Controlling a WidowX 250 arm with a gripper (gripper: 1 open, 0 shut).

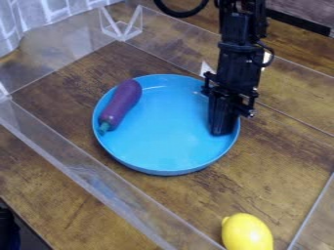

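A blue round plate [166, 145] lies on the wooden table, holding a purple eggplant [120, 105] along its left side. My black gripper [222, 119] reaches down from the top onto the plate's right rim, its lower end pressed at that edge. It looks shut; whether anything thin is between its fingers cannot be told, as the dark parts blend together.
A yellow lemon [245, 232] sits at the lower right. A small white item, partly hidden, is behind the gripper. Clear plastic walls run along the left and right. Bare wood lies around the plate.
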